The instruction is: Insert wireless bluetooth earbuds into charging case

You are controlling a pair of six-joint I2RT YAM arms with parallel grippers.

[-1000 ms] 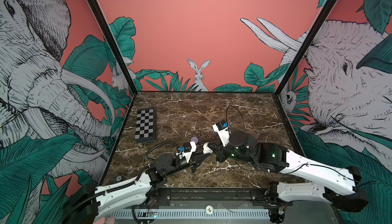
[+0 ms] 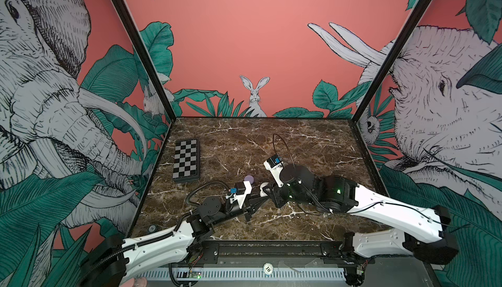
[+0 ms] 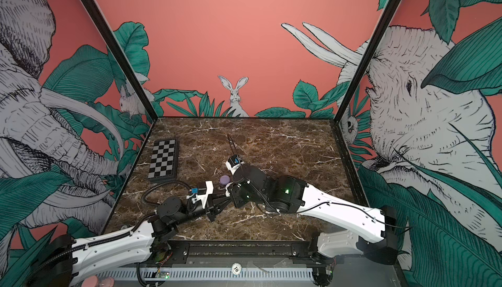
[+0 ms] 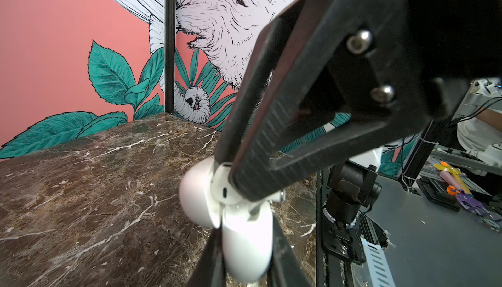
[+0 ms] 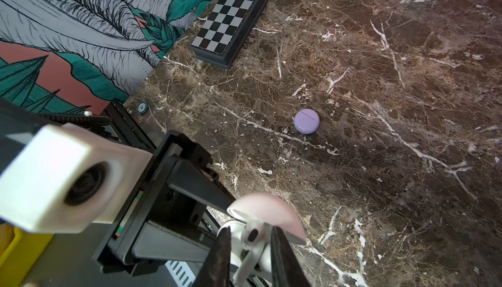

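The white earbud case is held in the air above the table's middle, its rounded lid raised, with a white earbud at it. My left gripper is shut on the case from the left. My right gripper is at the case's top from the right; its dark fingers reach onto the white pieces, and in its wrist view the fingertips stand apart beside the earbud. Whether the earbud sits in its well cannot be told.
A checkered board lies at the left of the marble table. A purple disc lies just behind the grippers, and a small round object near the left edge. The back of the table is clear.
My right arm has shifted left and turned slightly at the case. The left arm and the case in it look unchanged in the top left view.
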